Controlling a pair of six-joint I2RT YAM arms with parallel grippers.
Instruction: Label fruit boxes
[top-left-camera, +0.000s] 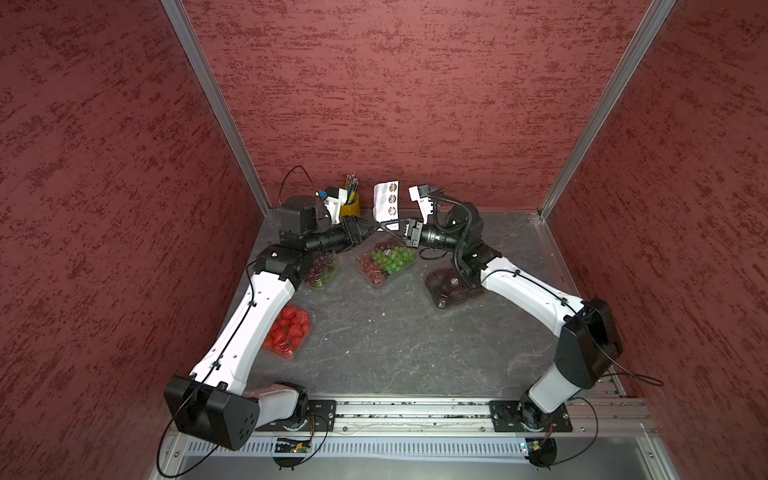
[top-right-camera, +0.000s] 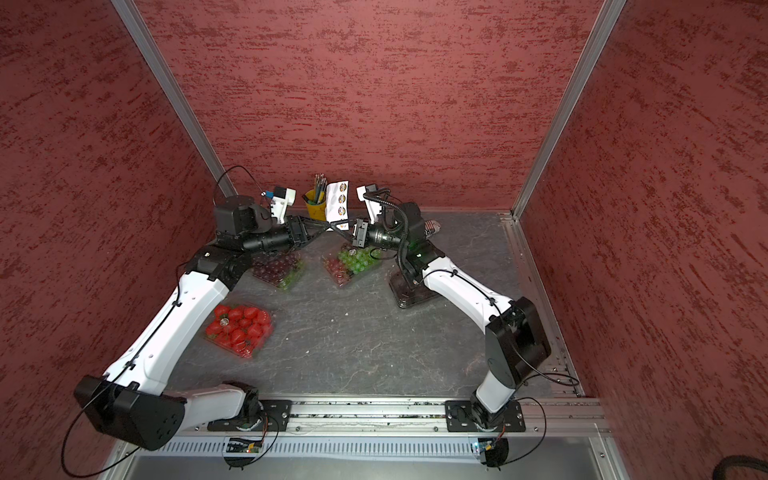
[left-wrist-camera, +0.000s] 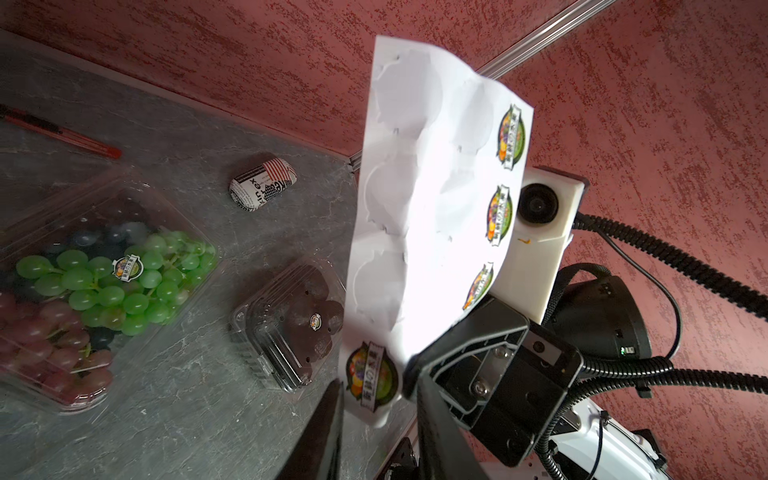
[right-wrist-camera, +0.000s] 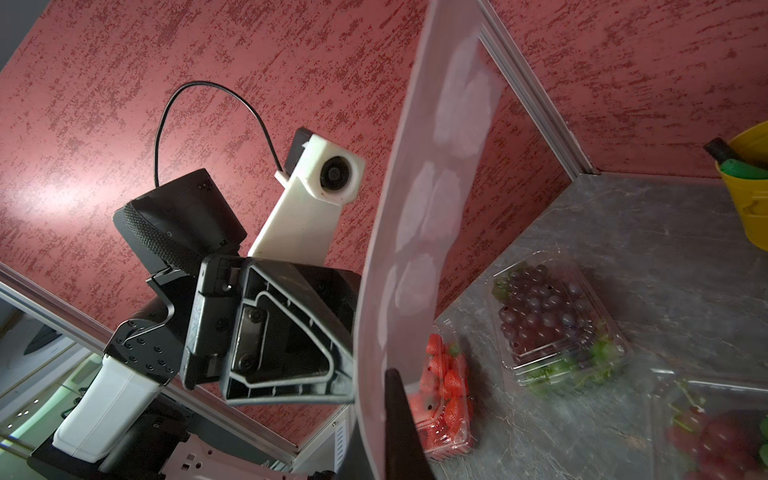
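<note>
The white label sheet (left-wrist-camera: 436, 184) hangs upright, with several round stickers along one edge and bare cut-outs elsewhere. My right gripper is shut on the sheet's lower part. My left gripper stands open at the sheet's bottom corner, its fingers (left-wrist-camera: 324, 440) either side of the lowest sticker (left-wrist-camera: 372, 377) as seen in the left wrist view; contact cannot be told. Labels show on the mixed grape box (left-wrist-camera: 128, 268) and the dark fruit box (left-wrist-camera: 315, 321). A strawberry box (top-right-camera: 238, 329) and a dark grape box (right-wrist-camera: 552, 316) lie at left.
A yellow pen cup (top-right-camera: 315, 208) stands at the back, a red pen (left-wrist-camera: 60, 134) lies near the mixed grape box, and a printed roll (left-wrist-camera: 262, 182) lies at the back right. The table's front middle (top-left-camera: 384, 344) is clear.
</note>
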